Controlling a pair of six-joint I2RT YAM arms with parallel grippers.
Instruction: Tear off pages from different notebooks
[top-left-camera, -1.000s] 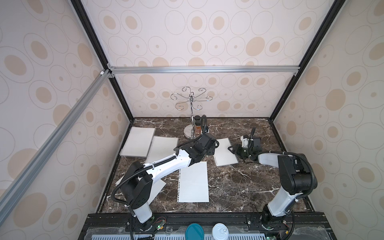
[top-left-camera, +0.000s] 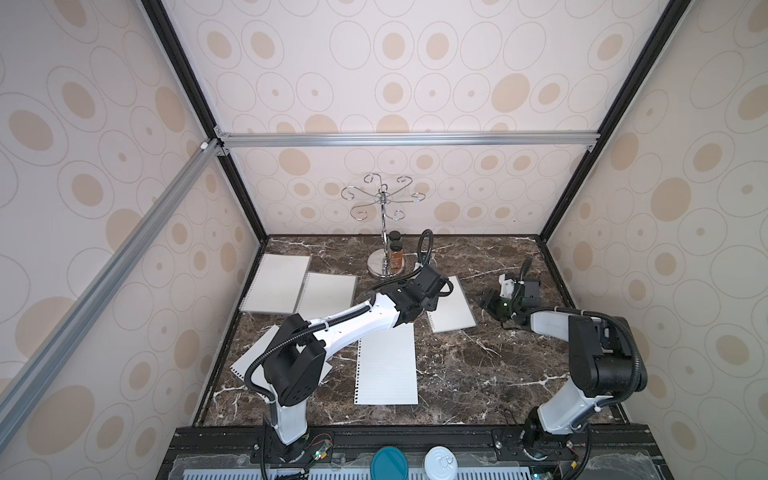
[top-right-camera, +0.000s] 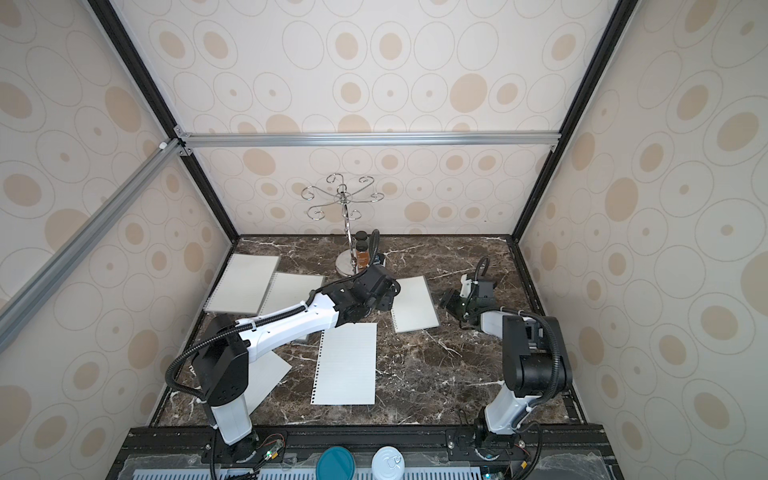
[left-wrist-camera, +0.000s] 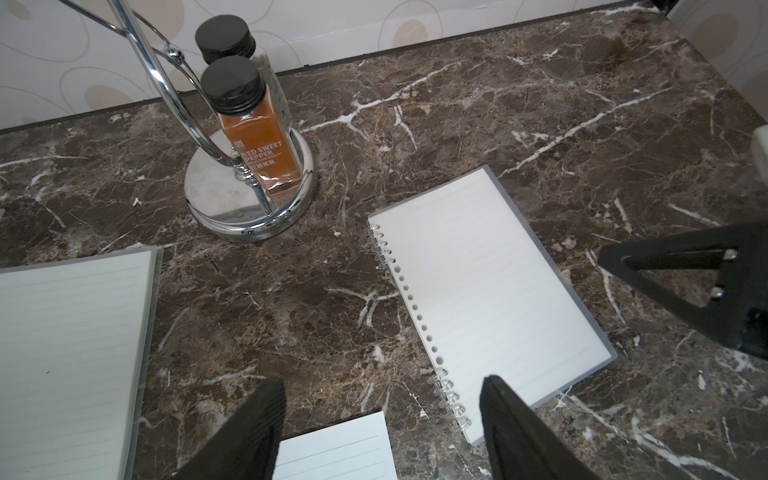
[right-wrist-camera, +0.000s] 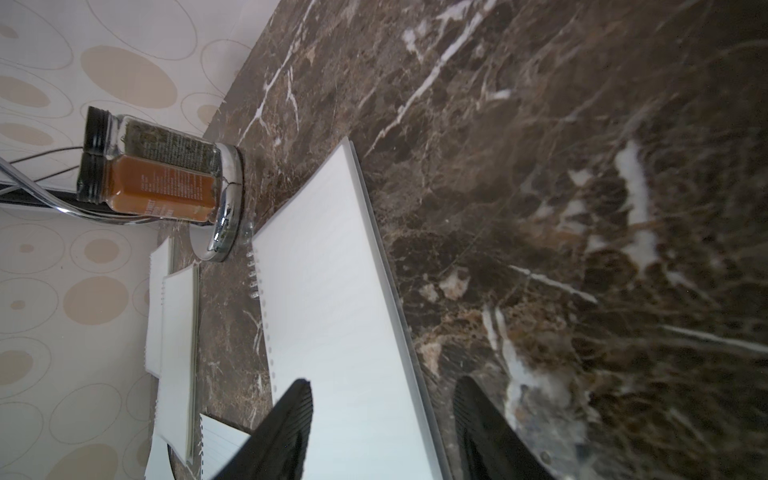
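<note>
A small spiral notebook (left-wrist-camera: 488, 296) lies centre-right on the marble table, its page flat. My left gripper is above the table just left of it, fingers apart, nothing between them. My right gripper stands just right of that notebook, low, fingers apart and empty; it shows as a dark shape in the left wrist view too. Two notebooks (top-left-camera: 272, 284) lie at the back left. A lined page with punched holes (top-right-camera: 344, 364) lies at the front centre, and more white paper (top-right-camera: 264, 376) lies at the front left, partly hidden by my left arm.
A chrome stand (left-wrist-camera: 232, 200) holds two spice jars (left-wrist-camera: 260, 140) behind the middle notebook. The right side of the table (top-left-camera: 504, 376) is clear. Patterned walls close in the sides and back.
Both arms have moved right: my left gripper toward the middle notebook, my right gripper away from it toward the right wall, leaving that notebook's right part more visible.
</note>
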